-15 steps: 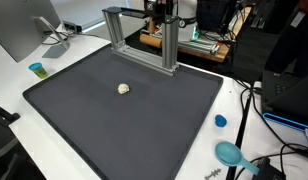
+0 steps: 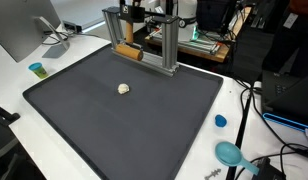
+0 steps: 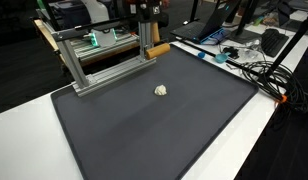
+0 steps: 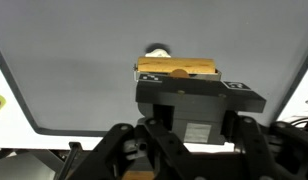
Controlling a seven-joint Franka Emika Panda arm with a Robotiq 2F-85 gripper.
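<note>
A wooden block (image 4: 177,66) lies crosswise at the gripper's tip in the wrist view, and my gripper is shut on it. In exterior view 1 the same block (image 2: 127,51) hangs over the far edge of the grey mat, in front of the metal frame. Exterior view 2 has the block (image 3: 159,49) beside the frame's post. A small pale lump (image 2: 123,88) rests on the mat, apart from the block; from the other side the lump (image 3: 160,90) is below it. In the wrist view the block partly hides a whitish thing (image 4: 157,49).
The metal frame (image 2: 166,62) stands at the mat's far edge. A green-and-blue cup (image 2: 37,70) is on the white table at the left. Near the right side sit a blue lid-like piece (image 2: 220,121) and a turquoise bowl (image 2: 230,153). Most of the mat (image 2: 124,125) is bare.
The block and gripper have moved left and slightly nearer in exterior view 1, away from the frame's post. The pale lump has stayed in place.
</note>
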